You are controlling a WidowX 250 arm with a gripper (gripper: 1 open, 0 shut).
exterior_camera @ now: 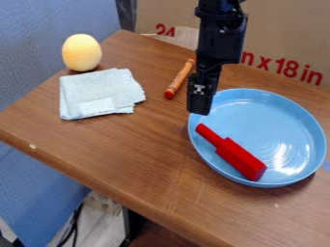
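Observation:
My gripper (pixel 203 94) hangs in the upper middle, its fingertips pointing down at the left rim of a light blue plate (pixel 281 130). Whether its fingers are apart is hard to tell. On the plate lies a red object like a marker or bottle (pixel 238 157), its narrower end toward the upper left. Behind the gripper, to its left, an orange stick, perhaps a carrot (pixel 178 81), lies on the wooden table (pixel 129 164).
A folded pale cloth (pixel 100 94) lies at the left, with a yellow oval object (pixel 83 53) behind it. A cardboard box (pixel 284 43) stands at the back right. The front left of the table is clear; its edge drops off at the lower left.

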